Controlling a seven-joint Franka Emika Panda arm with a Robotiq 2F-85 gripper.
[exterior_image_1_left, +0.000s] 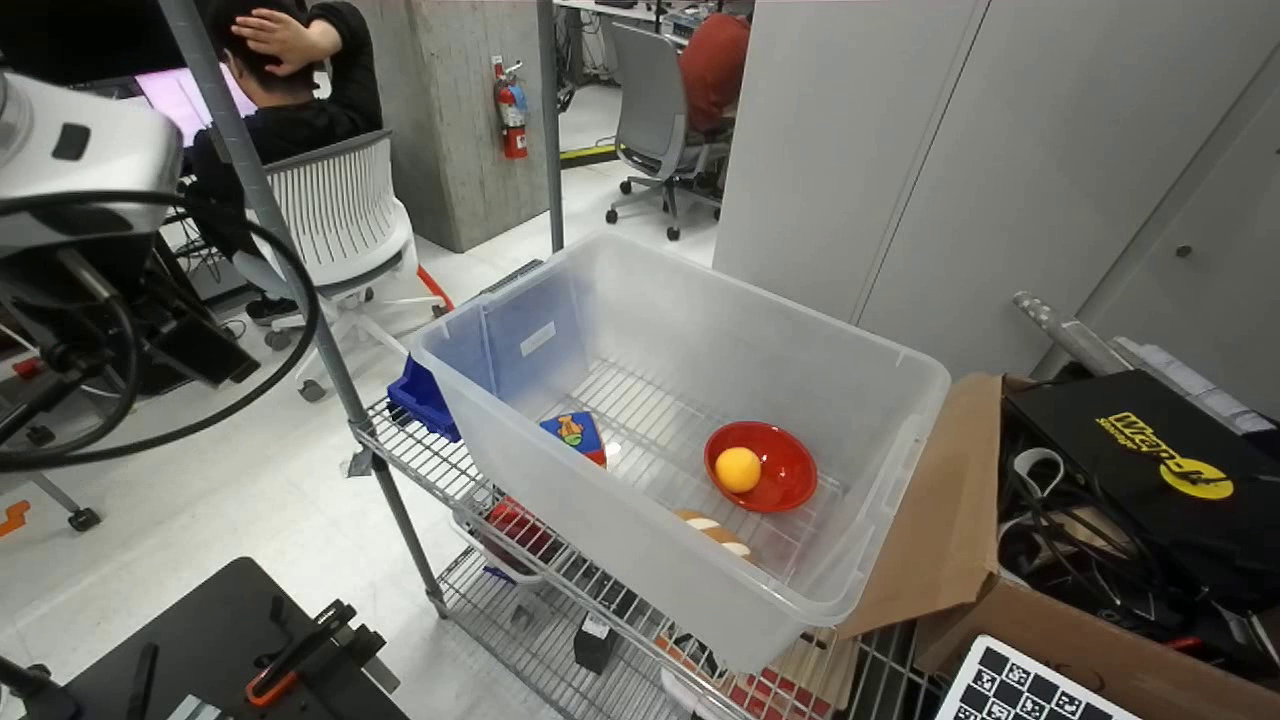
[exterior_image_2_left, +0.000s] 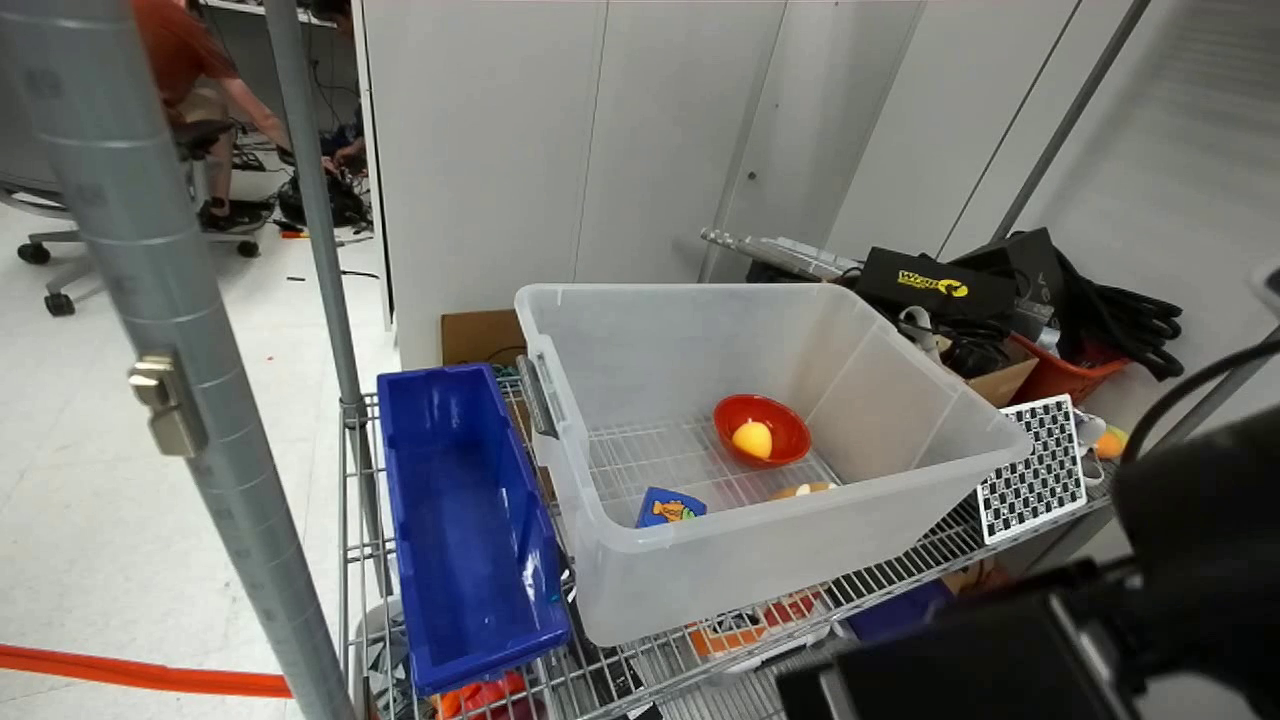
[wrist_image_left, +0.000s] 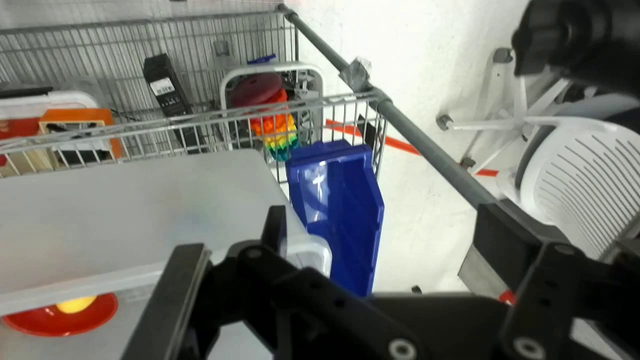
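In the wrist view my gripper is open, its two fingers wide apart and nothing held between them. It is outside the clear plastic tub (exterior_image_2_left: 780, 540), with the blue bin (wrist_image_left: 354, 222) showing beyond the gap. Inside the tub sits a red bowl (exterior_image_1_left: 786, 462) holding a yellow ball (exterior_image_1_left: 737, 469). A blue block with a fish picture (exterior_image_1_left: 573, 432) lies near the tub's near wall. Partly hidden behind that wall is a brown and white item (exterior_image_1_left: 716, 534). In exterior view 2 the blurred dark arm (exterior_image_2_left: 1020, 636) fills the lower right.
The tub and blue bin stand side by side on a wire shelf (exterior_image_1_left: 438, 468) with upright poles (exterior_image_1_left: 300, 276). A cardboard box of gear (exterior_image_1_left: 1080, 636) and a checkered board (exterior_image_2_left: 1038, 468) are beside the tub. Several items lie on the shelf below.
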